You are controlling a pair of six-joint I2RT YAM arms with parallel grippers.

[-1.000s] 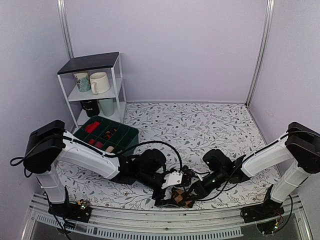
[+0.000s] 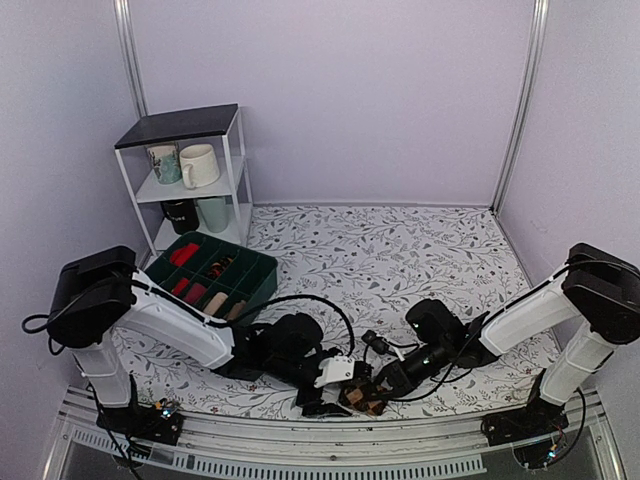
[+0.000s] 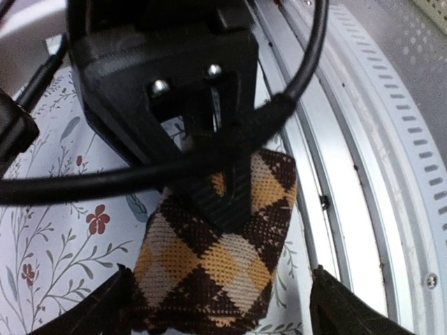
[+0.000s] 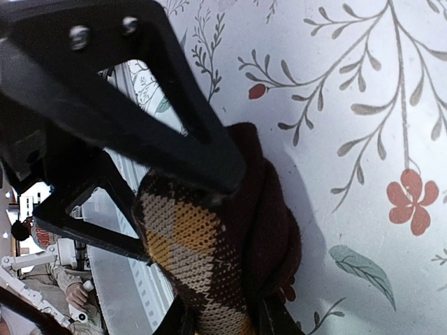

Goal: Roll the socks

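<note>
A dark brown sock point(image 3: 216, 258) with tan and cream diamonds is bunched in a compact folded bundle at the table's front edge. In the right wrist view, the sock's plain brown folds point(image 4: 269, 230) show beside its patterned face. My right gripper is shut on the near end of the sock. Spread apart, the fingers of my left gripper stand at either side of the bundle's other end, holding nothing. From above, the sock point(image 2: 365, 398) is partly covered by both grippers.
A green divided bin point(image 2: 262, 283) with several rolled items stands at the left, before a white shelf point(image 2: 232, 175) with mugs. The front rail point(image 2: 300, 428) runs close by the sock. Behind the arms the patterned tabletop point(image 2: 390, 250) is clear.
My left gripper moved left, uncovering more of the sock. The right arm and the sock have hardly moved.
</note>
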